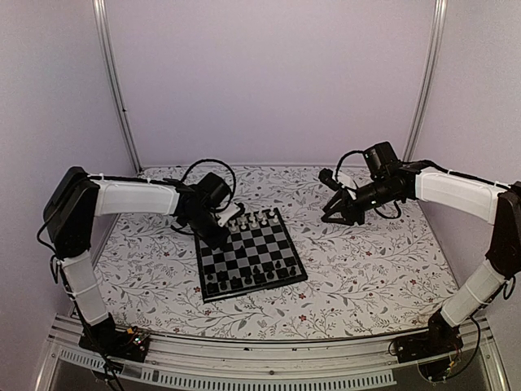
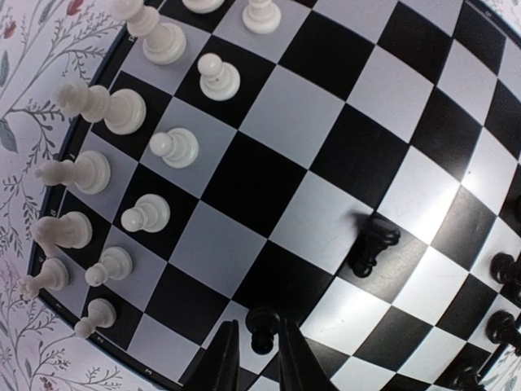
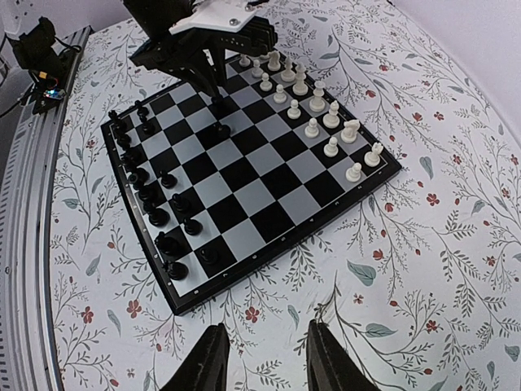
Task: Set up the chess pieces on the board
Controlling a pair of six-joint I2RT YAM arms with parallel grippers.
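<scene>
The chessboard [image 1: 260, 252] holds white pieces along the back and black pieces along the front. My left gripper is low over the board, its fingers around a black pawn [image 2: 262, 334]. Another dark piece stands on a middle square to its right, also seen in the right wrist view. White pieces [image 2: 122, 112] form rows at the left of the left wrist view. My right gripper hangs right of the board over bare table, fingers apart with nothing visible between them.
The floral tabletop [image 1: 366, 269] is clear right of the board and in front of it. Pale walls bound the back and sides.
</scene>
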